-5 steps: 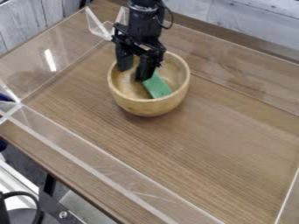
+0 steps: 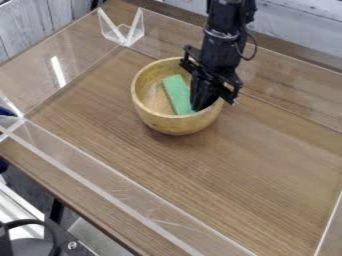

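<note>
A round wooden bowl [image 2: 158, 115] sits near the middle of the table, with a green block [image 2: 177, 94] inside it, slanting along its inner side. The black gripper [image 2: 206, 92] reaches down from the top centre to the bowl's right side, over the right end of the block. Its fingertips are dark and overlap one another, so whether anything is between them is hard to see.
The wooden table [image 2: 214, 190] is clear in front and to the right. Clear plastic panels run along its left part. A clear V-shaped stand [image 2: 120, 30] stands at the back left. Dark cables lie beyond the lower left edge.
The gripper has moved rightward, from over the bowl's middle to its right side. The green block now lies further left in the bowl, and the bowl appears shifted slightly.
</note>
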